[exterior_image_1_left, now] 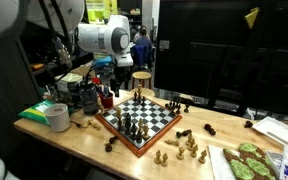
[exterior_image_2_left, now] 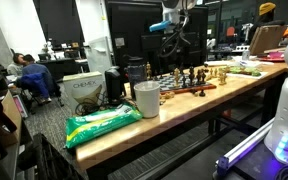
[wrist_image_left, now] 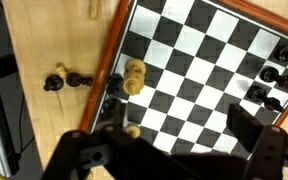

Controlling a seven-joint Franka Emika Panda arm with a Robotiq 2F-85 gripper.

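Observation:
Over the chessboard (exterior_image_1_left: 154, 118) my gripper (exterior_image_1_left: 116, 90) hangs open, above the board's left side. From the wrist view, the open gripper has its dark fingers spread wide at the bottom corners, with nothing held between them. A tan chess piece (wrist_image_left: 134, 77) stands on the board near its left edge, ahead of the fingers. Dark pieces (wrist_image_left: 112, 100) stand close beside it along that edge. Another group of dark pieces (wrist_image_left: 274, 80) is at the board's right side.
Loose tan pieces (exterior_image_1_left: 194, 147) stand on the table right of the board. A white mug (exterior_image_1_left: 58, 118) is at the left, a red cup (exterior_image_1_left: 106, 99) near the gripper. A green mat (exterior_image_1_left: 246, 163) and a white tray (exterior_image_1_left: 281, 132) lie at the right.

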